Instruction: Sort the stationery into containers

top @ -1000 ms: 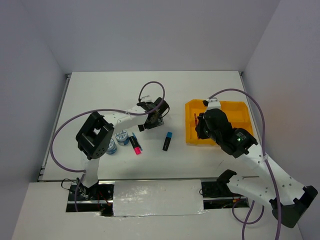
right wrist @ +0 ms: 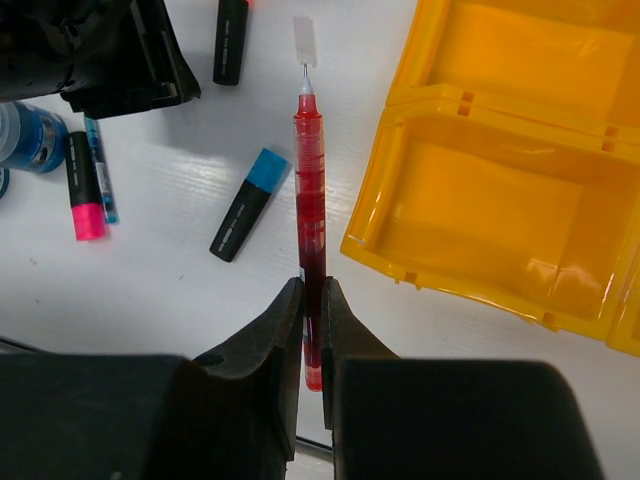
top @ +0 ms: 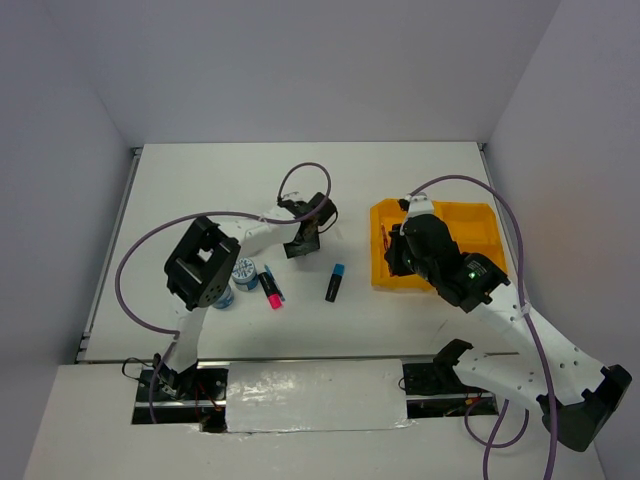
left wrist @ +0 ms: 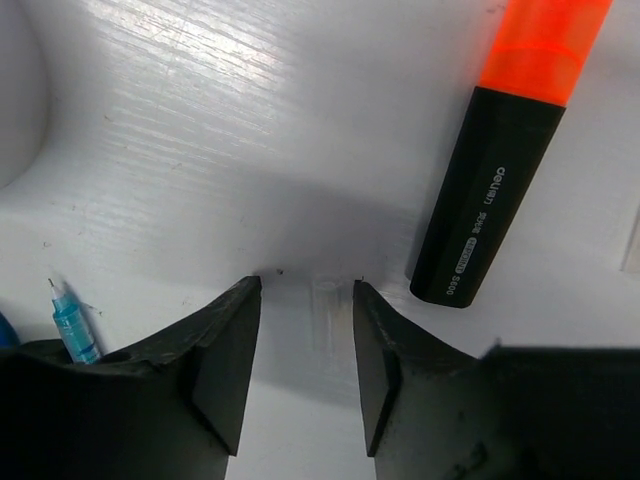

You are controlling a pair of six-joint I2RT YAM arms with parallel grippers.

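My left gripper hangs low over the table, fingers apart, with a small translucent piece (left wrist: 328,325) behind or between them; whether it is held, I cannot tell. An orange-capped black highlighter (left wrist: 485,195) lies just right of it. My right gripper is shut on a red pen (right wrist: 311,180), held upright in its wrist view beside the yellow four-compartment container (right wrist: 480,210). A blue-capped marker (right wrist: 240,215), a pink-capped marker (right wrist: 82,185) and a thin blue pen (right wrist: 100,170) lie on the table.
Two round blue-and-white jars (top: 244,275) stand at the table's left, near the left arm. The back and front right of the white table are mostly clear. Grey walls border the sides.
The left arm has shifted slightly in the top view, its gripper end over the middle of the table. The right arm has moved very slightly with the red pen.
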